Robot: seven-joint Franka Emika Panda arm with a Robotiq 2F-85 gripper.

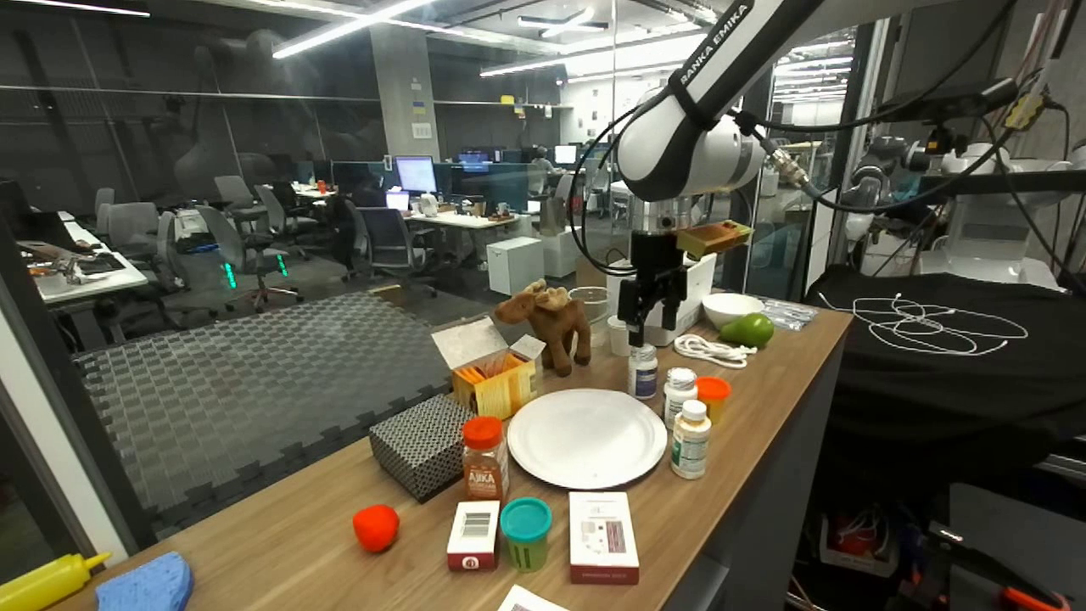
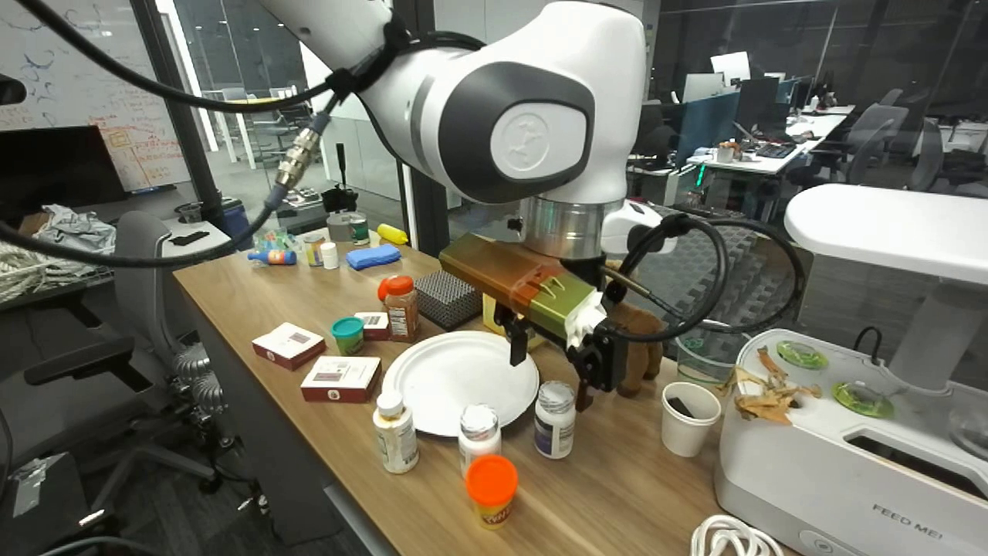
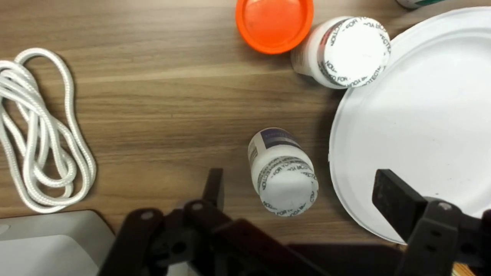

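My gripper points down with its fingers wide apart and nothing held. Beneath and between its fingers, in the wrist view, a white bottle with a purple label [image 3: 276, 151] stands upright on the table. The same bottle [image 2: 555, 426] shows in exterior view 2 just below the fingertips; contact with it cannot be made out. Beside it lies a round white plate [image 3: 414, 124], empty, with one finger over its rim in the wrist view. A second white bottle [image 3: 354, 53] and an orange-lidded tub [image 3: 275, 20] stand close together near the plate.
A coiled white cord [image 3: 43, 133] and a white appliance [image 2: 852, 463] flank the bottle. A paper cup [image 2: 688, 422] and brown plush toy [image 1: 550, 321] are close by. Small boxes [image 1: 602, 538] and jars stand beyond the plate. Bare wood lies between bottle and cord.
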